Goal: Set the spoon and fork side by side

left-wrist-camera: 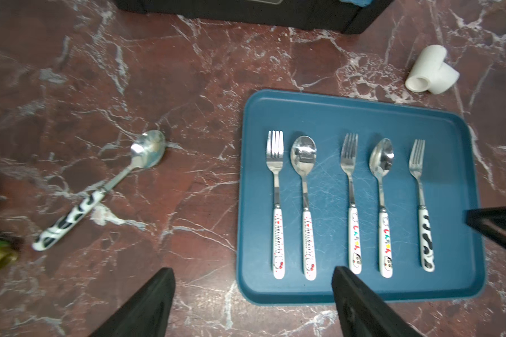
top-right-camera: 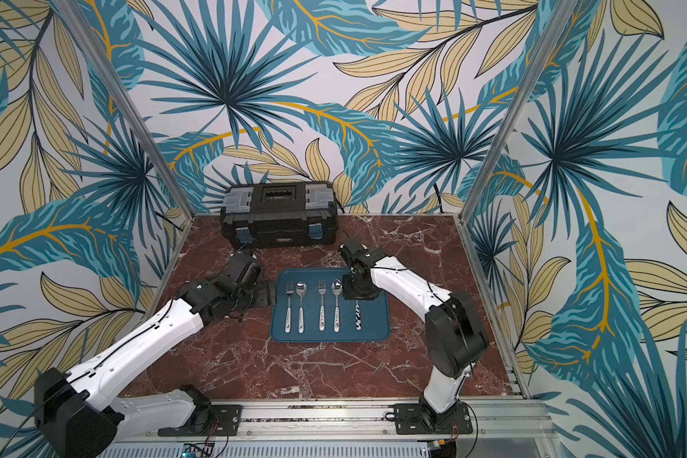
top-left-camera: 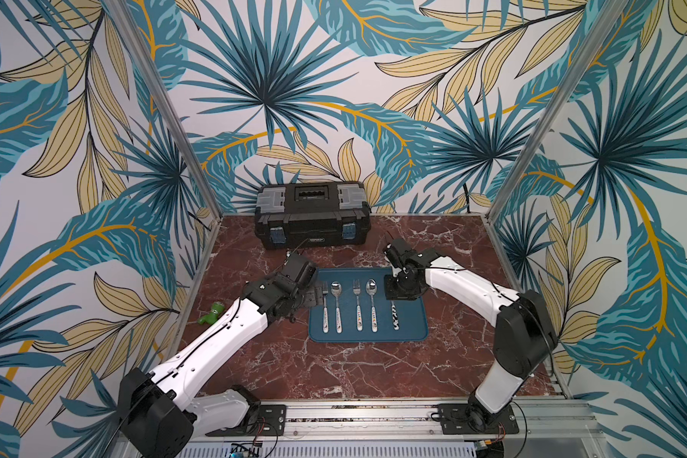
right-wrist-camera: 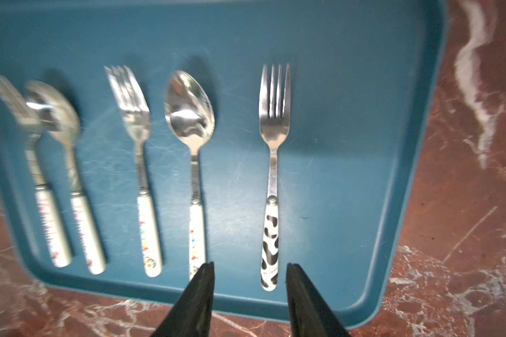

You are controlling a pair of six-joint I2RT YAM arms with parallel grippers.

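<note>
A fork (right-wrist-camera: 270, 236) with a black-and-white cow-print handle lies at the right of the blue tray (left-wrist-camera: 320, 104). The matching cow-print spoon (left-wrist-camera: 98, 193) lies slanted on the bare table, left of the tray in the left wrist view. Two fork-and-spoon pairs lie upright on the tray, among them a Hello Kitty fork (left-wrist-camera: 278, 236) and spoon (left-wrist-camera: 308, 241). My right gripper is parted above the cow fork's handle end, nothing held. Over the tray's left side, my left gripper stands open and empty.
Behind the tray are a black toolbox (top-left-camera: 313, 217) and a white pipe piece (left-wrist-camera: 430, 70). A green object (top-left-camera: 212, 313) lies at the table's left. Tray space right of the cow fork is free.
</note>
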